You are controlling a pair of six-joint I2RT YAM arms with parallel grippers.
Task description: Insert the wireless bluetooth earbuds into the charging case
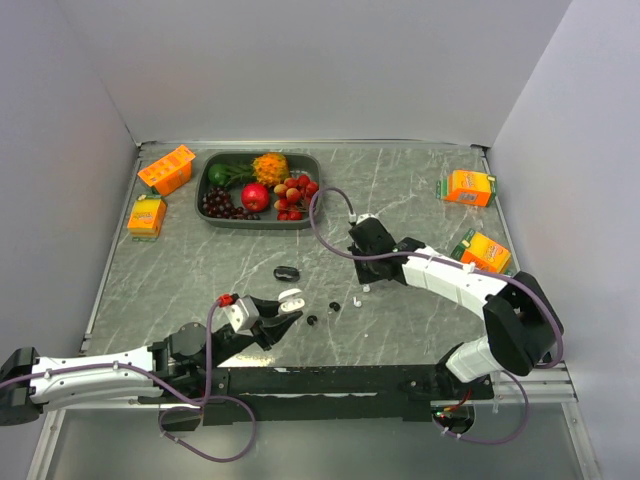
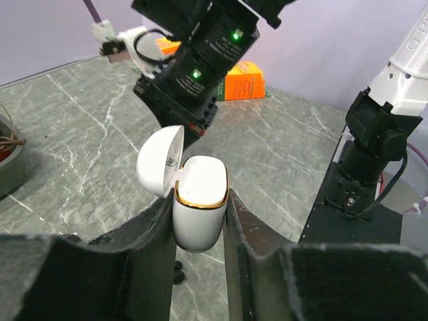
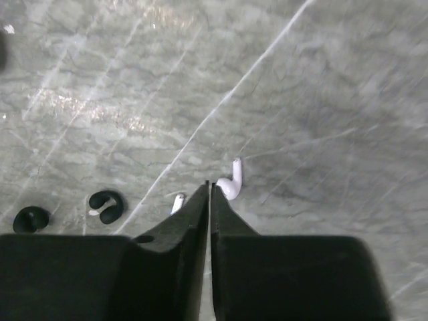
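Note:
My left gripper [image 1: 285, 315] is shut on the white charging case [image 2: 198, 200], whose lid [image 2: 158, 160] stands open. My right gripper [image 1: 360, 260] is above the table, right and back of the case; in the right wrist view its fingertips are close together, with nothing clearly between them. Two white earbuds [image 1: 357, 302] [image 3: 235, 180] lie on the marble below, one partly hidden by the right fingers in the right wrist view. Two small black pieces [image 1: 334, 306] [image 3: 30, 219] lie nearby.
A tray of fruit [image 1: 257, 225] stands at the back, orange boxes [image 1: 467, 186] at the sides. A dark oblong object [image 1: 286, 273] lies left of centre. The middle of the table is otherwise clear.

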